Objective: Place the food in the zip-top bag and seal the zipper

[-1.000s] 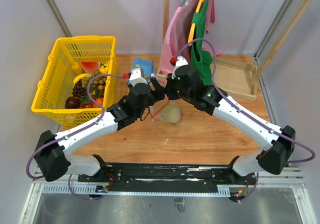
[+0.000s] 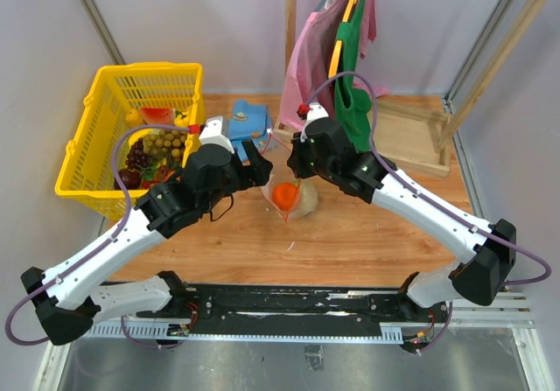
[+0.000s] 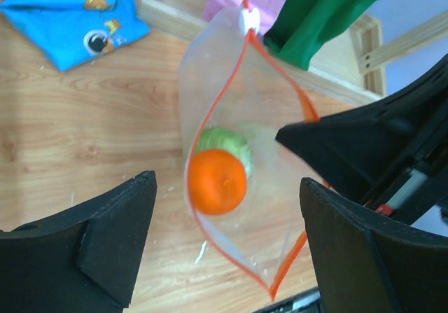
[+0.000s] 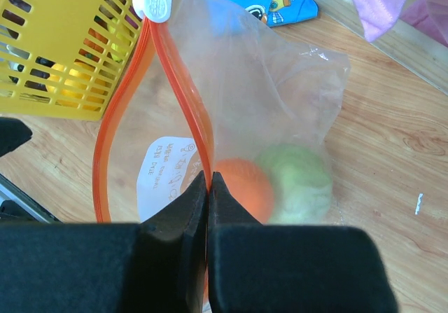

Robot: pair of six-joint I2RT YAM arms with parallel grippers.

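Note:
The zip top bag [image 3: 273, 187] stands open on the wooden table, an orange food item [image 3: 217, 181] and a green one [image 4: 294, 181] inside, low down. My right gripper is shut on the bag's orange zipper rim, pinched between its fingertips. The white zipper slider [image 4: 152, 2] sits at the top end of the rim. My left gripper [image 2: 259, 165] stands open above and left of the bag, nothing between its fingers; in the left wrist view the bag's mouth shows between and beyond them.
A yellow basket [image 2: 80, 137] of fruit stands at the back left. A blue pouch [image 3: 77, 26] lies behind the bag. Hanging clothes [image 2: 350, 102] and a wooden rack [image 2: 494, 67] stand at the back right. The front table is clear.
My left gripper has drawn back leftward from the bag, and the orange item has dropped inside. The right arm holds still.

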